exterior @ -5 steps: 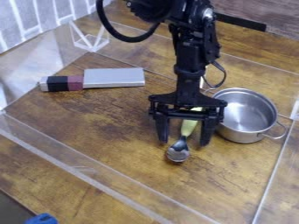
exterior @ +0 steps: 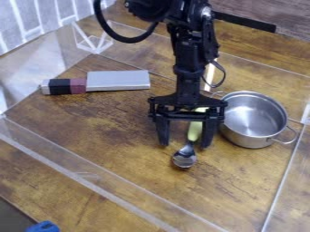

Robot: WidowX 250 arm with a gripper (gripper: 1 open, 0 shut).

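Note:
My black gripper (exterior: pixel 186 129) hangs low over the middle of the wooden table, its fingers apart on either side of a utensil with a pale green handle (exterior: pixel 197 125) and a metal head (exterior: pixel 184 159). The head points toward the front. The gripper partly hides the handle, and I cannot tell whether the fingers touch it. A steel pot (exterior: pixel 252 109) stands just right of the gripper.
A silver slab (exterior: pixel 118 81) with a dark, pink-banded end lies at the back left. A light object (exterior: pixel 211 74) sits behind the arm. A blue item (exterior: pixel 43 227) is at the bottom left. The left middle of the table is clear.
My gripper has shifted slightly to the left. The utensil, pot and slab look much the same.

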